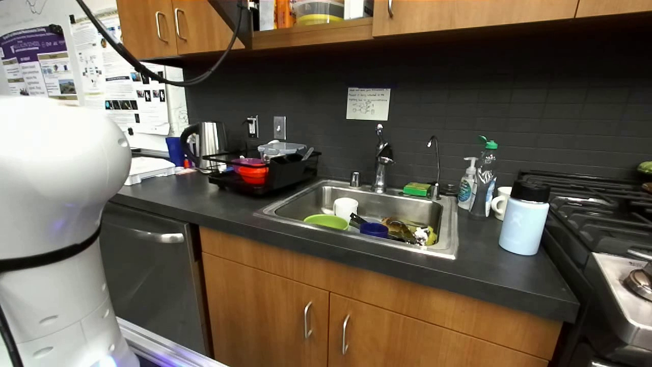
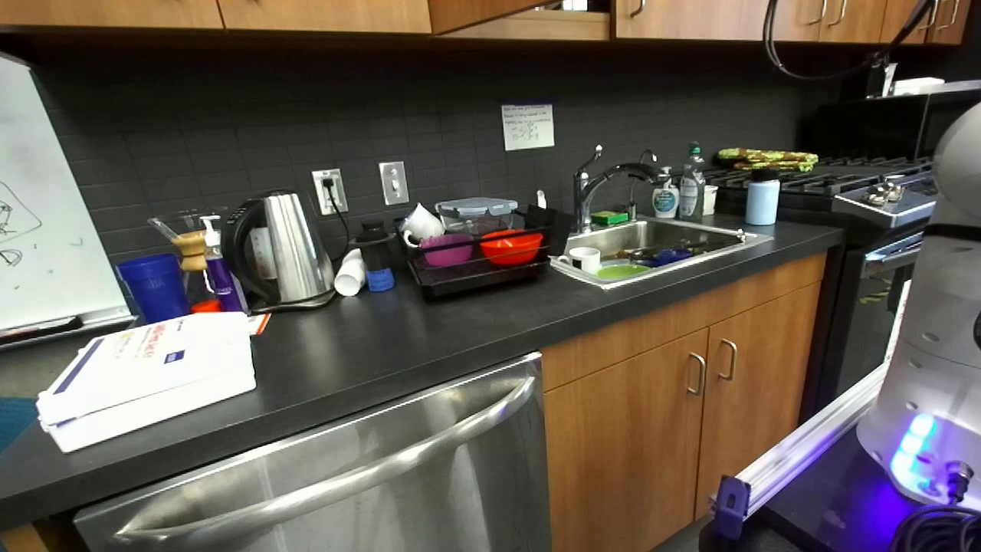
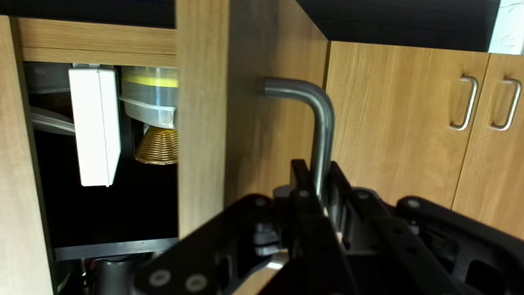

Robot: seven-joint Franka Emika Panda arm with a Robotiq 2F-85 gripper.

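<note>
In the wrist view, my gripper is shut on the curved metal handle (image 3: 322,130) of a wooden cabinet door (image 3: 275,142). The dark fingers (image 3: 298,172) lie on either side of the bar. Seen nearly edge-on, the door stands swung out from the open cabinet (image 3: 108,216). Its dark underside (image 1: 227,15) shows at the top of exterior view 1, and part of the door (image 2: 501,11) appears in exterior view 2. Neither exterior view includes the gripper.
Inside the cabinet are a white box (image 3: 93,125), a clear container (image 3: 150,93) and a golden ribbed item (image 3: 158,146). Closed doors (image 3: 398,118) flank the opened one. Below, a dish rack (image 1: 284,171) and sink (image 1: 449,232) occupy the counter.
</note>
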